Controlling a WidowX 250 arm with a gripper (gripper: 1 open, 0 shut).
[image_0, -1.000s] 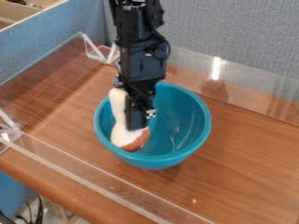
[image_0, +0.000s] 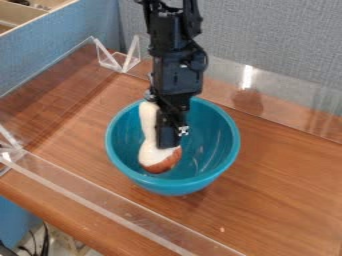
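My black gripper (image_0: 171, 125) reaches down from the top into a teal bowl (image_0: 207, 170) on the wooden table. It is shut on a white and orange-brown object (image_0: 158, 154), which hangs inside the bowl's left half. The fingertips are partly hidden by the dark gripper body and the object.
Clear plastic edging runs along the table (image_0: 274, 200) at the back and front left. Bare wood is free right and left of the bowl. A blue padded wall with a wooden box stands at the upper left, a grey panel at the back. Cables hang at the lower left.
The gripper has shifted slightly right, and the held object with it, now a little farther from the bowl's left rim. The bowl looks unmoved.
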